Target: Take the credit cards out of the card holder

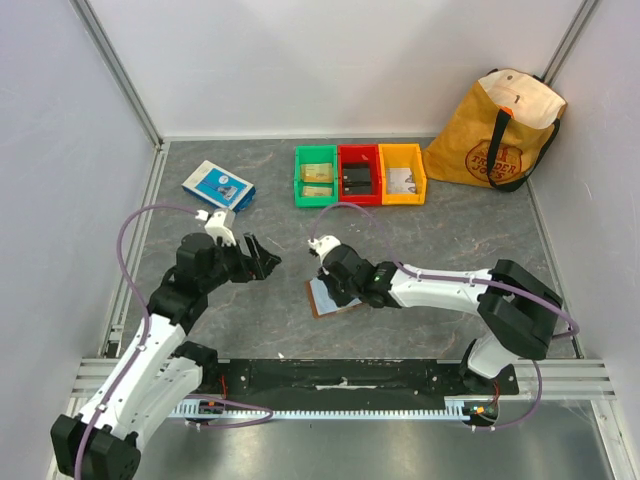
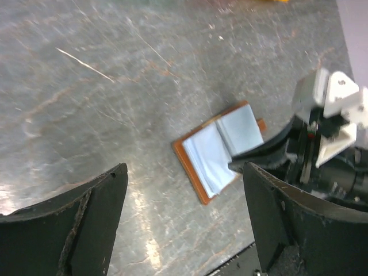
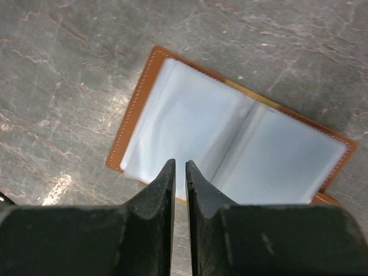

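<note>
The brown card holder lies spread flat on the table with its pale sleeves facing up. Over its right part in the top view is my right gripper, partly covering it. Seen from the right wrist, that gripper is shut above the holder's edge; only a thin gap shows between its fingers, with no card visible there. My left gripper is up and to the left of the holder, open and empty. The left wrist view has the holder beyond its wide-apart fingers.
Green, red and yellow bins stand at the back; flat items lie in them. A blue-and-white box is at the back left, a tan bag at the back right. Table between bins and grippers is bare.
</note>
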